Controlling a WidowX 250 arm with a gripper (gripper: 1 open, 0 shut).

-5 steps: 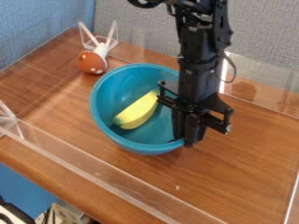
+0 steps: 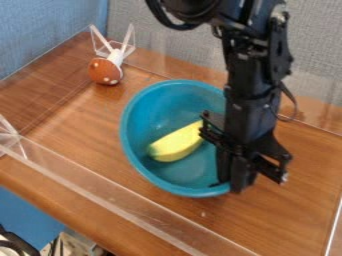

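Observation:
A teal bowl [image 2: 154,110] sits on the wooden table, with a yellow banana [image 2: 175,142] lying inside its left part. My black gripper [image 2: 237,172] reaches down at the bowl's right side, its lower end at or over the rim and hiding much of that side. Whether its fingers are open or shut, or grip the rim, I cannot tell.
An orange and white toy [image 2: 107,68] with white prongs stands at the back left. Clear strips cross the wooden table [image 2: 80,210]. Bare wood lies front and right. A grey wall backs the scene.
My gripper has come toward the front right and looks larger. The bowl has shifted slightly right and toward the front, with the banana in it.

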